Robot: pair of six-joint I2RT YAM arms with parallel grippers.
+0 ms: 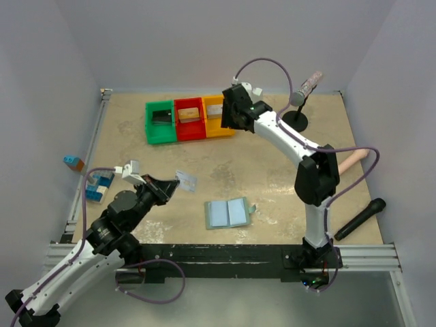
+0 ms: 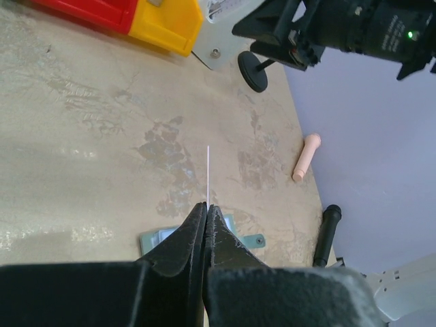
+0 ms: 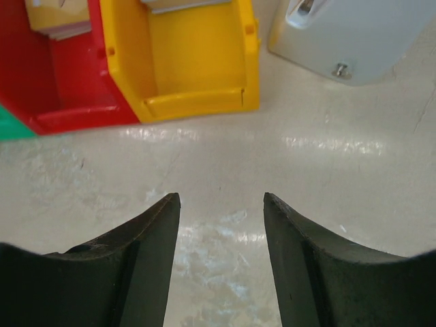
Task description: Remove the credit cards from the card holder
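Observation:
My left gripper [image 1: 172, 185] is shut on a thin pale card [image 1: 187, 180], which shows edge-on between its fingertips in the left wrist view. The open card holder [image 1: 219, 213] lies flat at the front centre, with light sleeves in a grey-green cover. My right gripper is open and empty, high up at the back, over the front of the yellow bin [image 3: 198, 51]. Beside that stand the red bin [image 3: 63, 82] and the green bin [image 1: 161, 136].
A white device [image 3: 346, 37] is right of the bins. A black stand [image 1: 296, 120], a pinkish roller [image 2: 307, 154] and a black bar [image 2: 327, 231] line the right side. Blue blocks [image 1: 100, 184] lie left. The middle is clear.

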